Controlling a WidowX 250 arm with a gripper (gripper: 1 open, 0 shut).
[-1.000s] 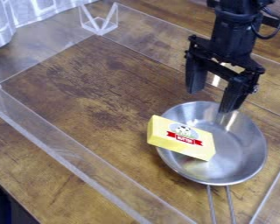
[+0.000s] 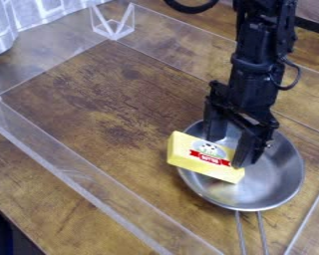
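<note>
A yellow box [image 2: 197, 156] with a white and red label lies tilted in a silver pan [image 2: 269, 184], at the pan's left side. My black gripper [image 2: 235, 140] is open and low over the pan, its fingers just above and behind the box, partly over its far edge. Nothing is seen held between them.
The wooden table [image 2: 96, 120] is clear to the left of the pan. A clear plastic piece [image 2: 112, 25] stands at the back left. The pan's handle points toward the front edge.
My gripper has moved down and slightly left, from above the back of the pan to close over the box. The box and pan look unmoved.
</note>
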